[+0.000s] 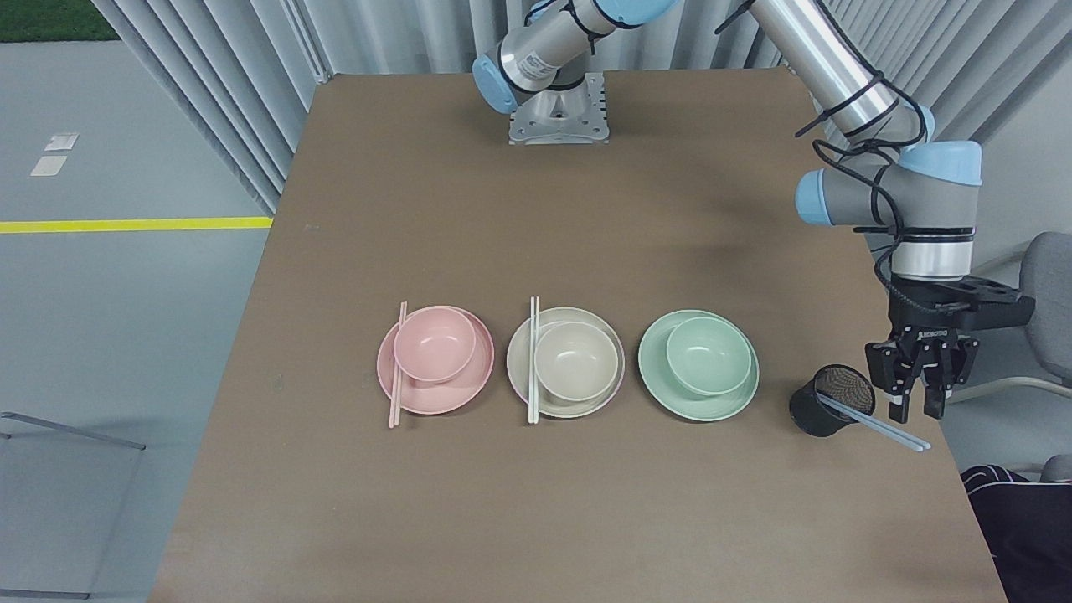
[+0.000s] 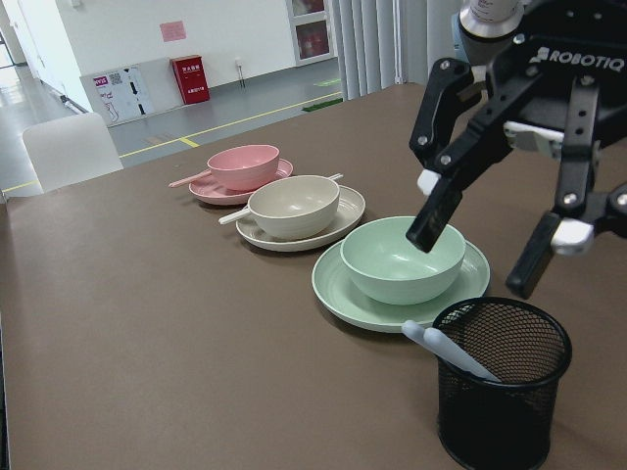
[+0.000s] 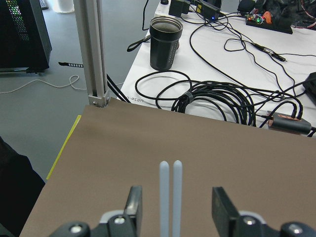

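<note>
Two pale blue-grey chopsticks [image 1: 874, 423] lean out of a black mesh cup [image 2: 495, 411] at the table's right side. My gripper stands open just above them, its fingers apart on either side of the chopsticks in the wrist view, holding nothing. In the front view, a green bowl [image 1: 708, 353] on a green plate sits left of the cup; further left are a cream bowl [image 1: 574, 360] and a pink bowl [image 1: 434, 342], each on a matching plate with matching chopsticks across its left side.
The brown table [image 1: 563, 221] is clear behind and in front of the place settings. My arm's base [image 1: 559, 126] stands at the back. A white table [image 3: 232, 64] with cables and a tumbler lies beyond the front edge.
</note>
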